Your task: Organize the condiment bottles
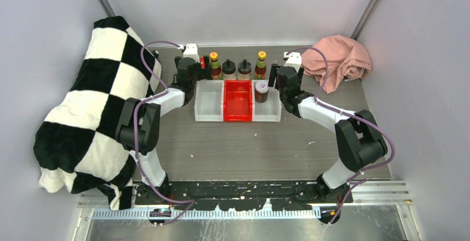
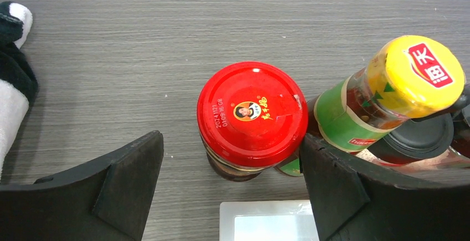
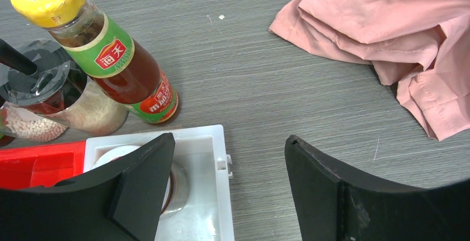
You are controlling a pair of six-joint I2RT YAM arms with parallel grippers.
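Observation:
A red-lidded jar (image 2: 252, 113) stands between the open fingers of my left gripper, beside a yellow-capped sauce bottle (image 2: 354, 108). Two black-topped shakers (image 1: 229, 69) (image 1: 244, 70) and another yellow-capped bottle (image 3: 122, 66) stand in the same row behind the three-compartment organizer (image 1: 238, 98), white at both sides, red in the middle. A white-lidded jar (image 1: 261, 91) sits in its right compartment, partly hidden in the right wrist view. My right gripper is open over that compartment's right wall, nothing between its fingers but the rim below.
A checkered plush cloth (image 1: 94, 108) fills the left side. A pink cloth (image 1: 338, 58) lies at the back right. The table (image 1: 249, 147) is clear in front of the organizer and between it and the pink cloth.

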